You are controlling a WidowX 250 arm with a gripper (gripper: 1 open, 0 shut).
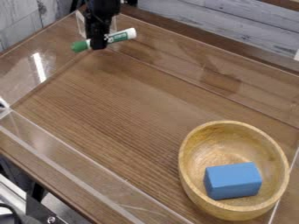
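Note:
My black gripper (98, 38) is at the top left of the table, shut on a white and green cylindrical item (121, 36), like a marker or tube, that lies crosswise in its fingers with the green end to the left. Whether the item touches the tabletop is unclear.
A wooden bowl (197, 150) at the lower right holds a blue block (232, 179). The middle of the wooden table (122, 114) is clear. A raised edge runs along the back, and cables hang past the left front edge.

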